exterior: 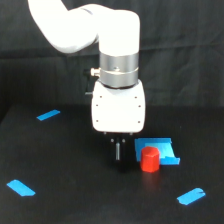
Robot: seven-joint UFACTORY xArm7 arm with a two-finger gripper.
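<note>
A red cylinder (pixel 150 160) stands upright at the front left of a blue square piece (pixel 168 152), hiding part of it. My gripper (pixel 117 151) hangs pointing down to the left of the red cylinder, apart from it. Its fingers stand together in one narrow dark shape, so it looks shut. Nothing shows between them at this size.
Flat blue strips lie on the dark table at the back left (pixel 48 115), front left (pixel 20 188) and front right (pixel 190 196). Bare table fills the middle left and the front centre.
</note>
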